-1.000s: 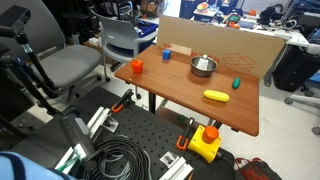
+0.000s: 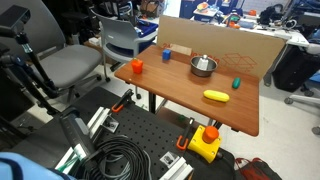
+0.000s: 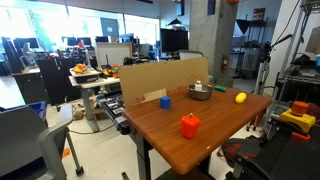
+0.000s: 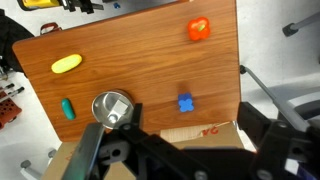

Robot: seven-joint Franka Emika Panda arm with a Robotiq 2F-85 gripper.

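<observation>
On the brown wooden table stand a red-orange pepper-like object [image 3: 190,126], a small blue block [image 4: 185,103], a metal pot [image 2: 203,66] with something pale on top, a yellow elongated object [image 2: 216,96] and a small green object [image 4: 67,108]. My gripper appears at the bottom of the wrist view, its dark fingers spread wide apart. Seen from the wrist, the blue block lies in line with the gap, far below, and nothing is held. Neither exterior view shows the gripper clearly.
A cardboard panel [image 2: 220,45] stands along the table's back edge. Grey chairs [image 2: 122,36] are beyond the left side. In front sits a yellow device with an orange-red top [image 2: 210,133], near coiled black cable [image 2: 115,158]. The tabletop's middle is bare.
</observation>
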